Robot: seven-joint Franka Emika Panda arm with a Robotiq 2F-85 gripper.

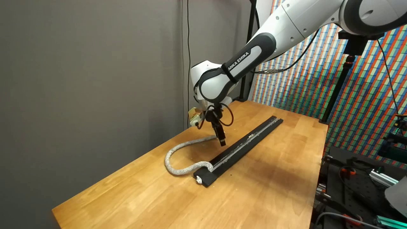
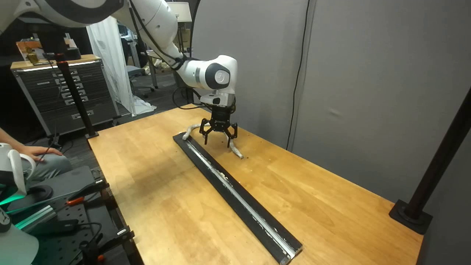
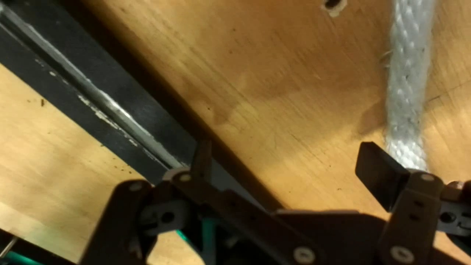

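A grey-white rope point(image 1: 176, 170) lies curved on the table. One end sits in the near end of a long black channel point(image 2: 214, 173), with a white tip showing at the channel's end face; the rest loops out beside it. My gripper point(image 2: 218, 143) stands above the table with its fingers wide apart and nothing held. In the wrist view, the left finger of the gripper overlaps the channel point(image 3: 119, 90), while the right fingertip is beside the loose length of rope point(image 3: 408, 79). The rope's free end point(image 2: 240, 155) shows past the fingers in exterior view 2.
The wooden table point(image 1: 274, 164) is bare on one side of the channel. A grey partition point(image 1: 95, 76) runs along one long edge. A black post point(image 2: 415, 214) stands at the corner, and a cart with tools point(image 2: 66, 216) is beside the table.
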